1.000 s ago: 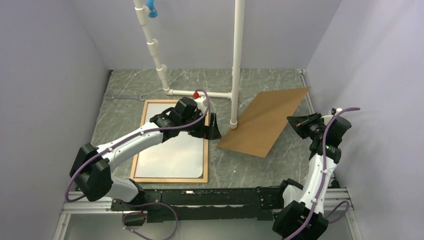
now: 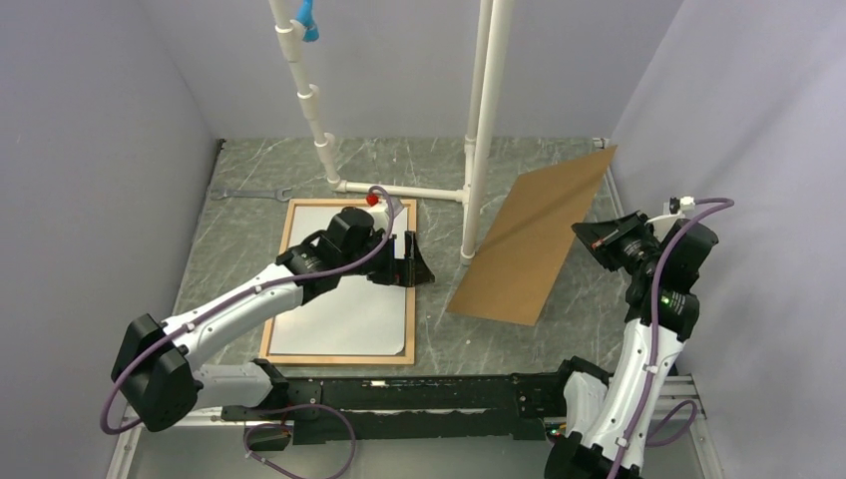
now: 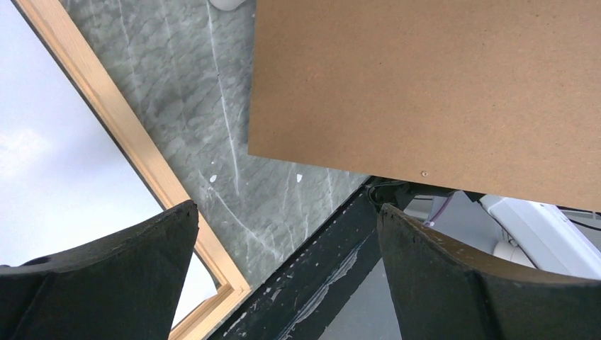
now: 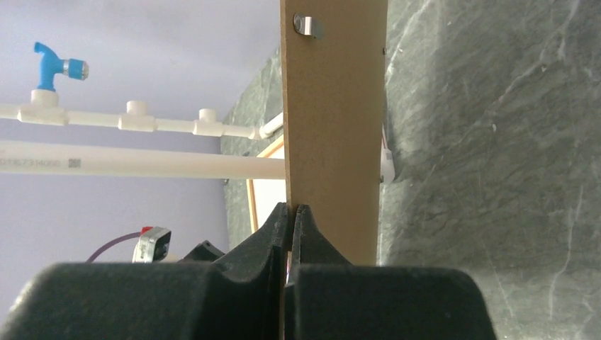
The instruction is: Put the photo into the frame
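Note:
A large brown board [image 2: 539, 239] is raised at a slant above the right half of the table. My right gripper is shut on one long edge of it, the thin board passing between the fingertips. The wooden photo frame [image 2: 410, 329] lies flat on the left of the table with a white sheet [image 2: 339, 324] inside; in the left wrist view, one sheet corner shows by the frame corner. Over the frame's right side, my left gripper stands open with nothing between its fingers. Its wide gap faces the board's near corner, which is apart from it.
A white pipe [image 2: 480, 130] rises between the frame and the board, close to the board's left edge. A wrench [image 2: 249, 194] lies at the back left. Bare table [image 2: 454, 344] shows between frame and board. A black rail [image 2: 439, 394] runs along the front.
The board's slant changed. My left gripper drew slightly left and stayed open. The pipe's upper part stands farther right.

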